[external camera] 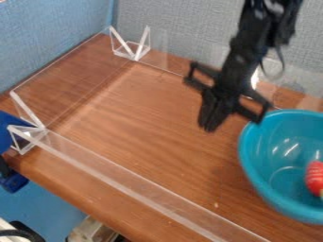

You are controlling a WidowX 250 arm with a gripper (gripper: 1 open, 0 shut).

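My black gripper [212, 111] hangs over the wooden table, up and to the left of the blue bowl, blurred, its fingertips shut with nothing visible between them. The blue bowl [265, 156] sits at the right of the table, cut off by the frame edge. A red object [313, 178], partly out of view, lies inside the bowl.
Clear acrylic rails with white brackets [28, 132] run along the table's [139, 123] back and front edges. A dark blue object [10, 175] is at the left edge. The middle and left of the table are clear.
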